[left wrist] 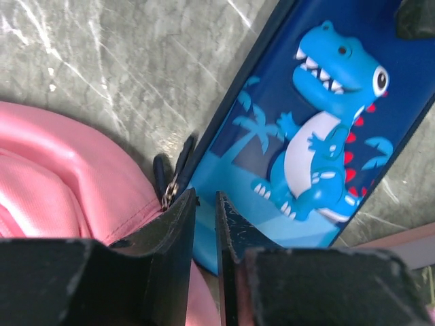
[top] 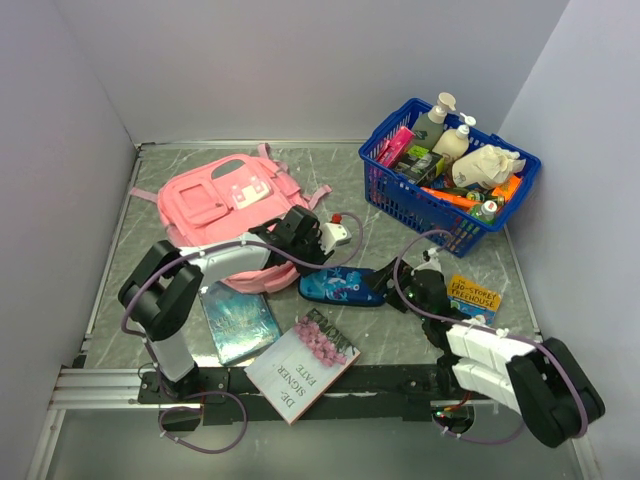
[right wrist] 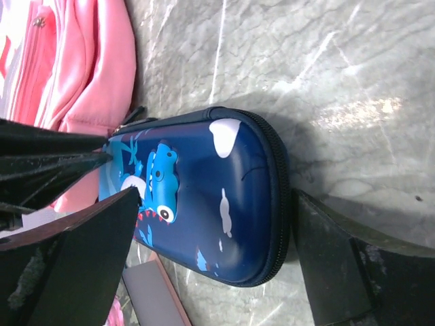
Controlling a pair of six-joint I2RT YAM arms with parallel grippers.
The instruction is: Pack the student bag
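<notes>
A dark blue pencil case [top: 338, 286] with a dinosaur print lies on the floor at the right of the pink backpack [top: 205, 200]. My left gripper is over the case's backpack end, its fingers drawn close together; anything pinched between them cannot be made out. Just left of those fingers are the case's dark zip pulls [left wrist: 175, 170]. At the other end, my right gripper stands part open, one finger on either side of the case [right wrist: 204, 193]. Both ends of the case are partly covered by the grippers from above.
A teal book [top: 238, 318] and a white "Designer Fate" book [top: 290, 375] lie in front. An orange Treehouse book [top: 475, 297] is partly under the right arm. A full blue basket [top: 410, 205] stands back right. Bare floor lies between basket and case.
</notes>
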